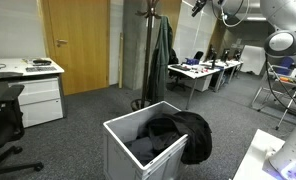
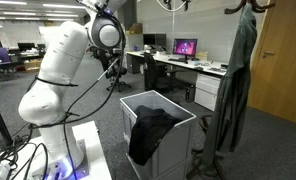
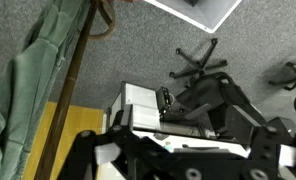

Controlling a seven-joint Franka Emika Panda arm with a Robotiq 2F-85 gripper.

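High in exterior view 1, near the top edge, is my gripper (image 1: 197, 9). In the wrist view its dark fingers (image 3: 106, 152) stand wide apart along the lower edge, and nothing shows between them. A dark garment (image 1: 193, 135) hangs over the side of the grey bin (image 1: 122, 148), with more dark cloth inside. The same garment (image 2: 153, 130) drapes over the bin's near side in exterior view 2. A greenish coat (image 2: 233, 85) hangs on the coat rack (image 1: 150, 50); in the wrist view the coat (image 3: 28, 80) lies left of the brown pole (image 3: 73, 60).
A white desk (image 1: 28, 90) and a black office chair (image 1: 6, 130) stand at the left. Behind the rack is a wooden door (image 1: 73, 45). Work desks (image 2: 203, 70) line the back of exterior view 2. Carpeted floor (image 1: 73, 120) lies open left of the bin.
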